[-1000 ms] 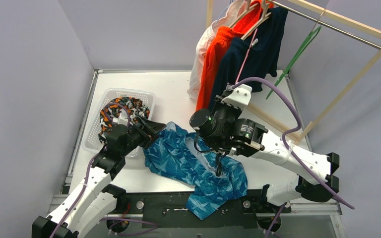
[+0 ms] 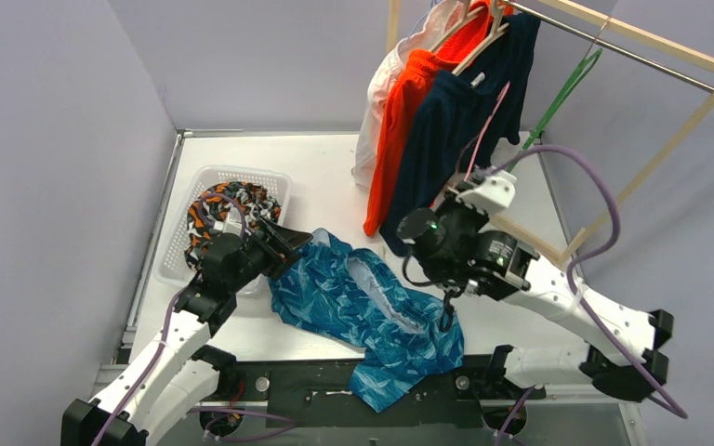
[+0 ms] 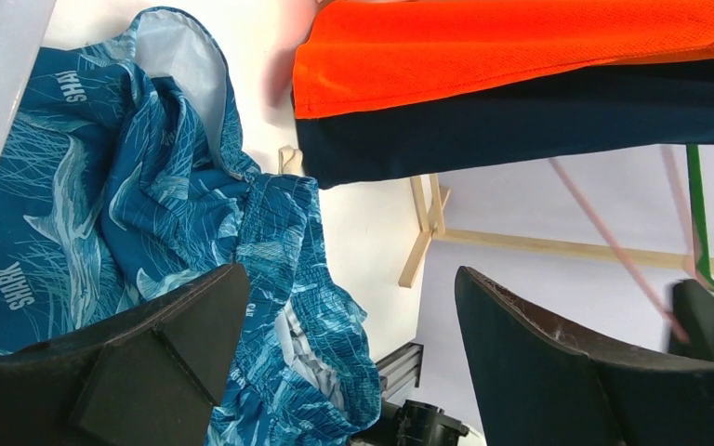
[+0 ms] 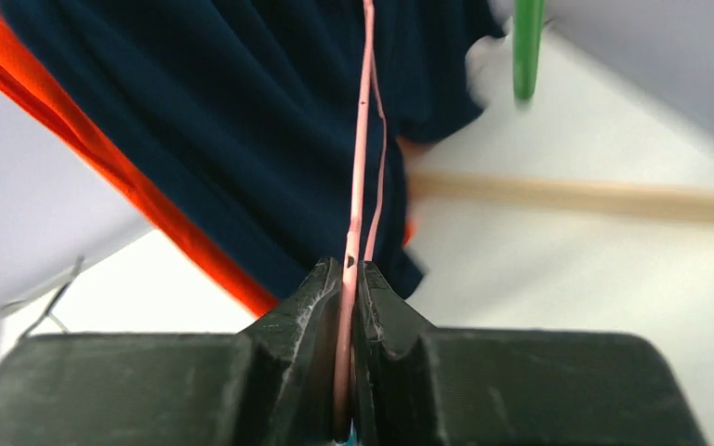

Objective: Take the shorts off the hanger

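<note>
Blue patterned shorts (image 2: 335, 288) lie loosely spread on the white table and over its front edge, with no hanger in them. A pink hanger (image 4: 361, 158) is pinched in my right gripper, which is shut on it. In the top view this pink hanger (image 2: 491, 125) rises in front of the navy shorts; the right fingertips are hidden there by the arm. My left gripper (image 2: 302, 246) stands open by the shorts' left end. The left wrist view shows nothing between its fingers, with the blue shorts (image 3: 139, 204) beyond.
Navy (image 2: 469, 111), orange (image 2: 404, 121) and pale shorts (image 2: 378, 111) hang on the rack's metal rail (image 2: 651, 60). A green hanger (image 2: 562, 93) hangs empty to their right. A white basket (image 2: 169, 237) holding patterned cloth stands at left.
My right gripper and the pink hanger have moved right, away from where they were about a second ago. The left arm and blue shorts look unmoved.
</note>
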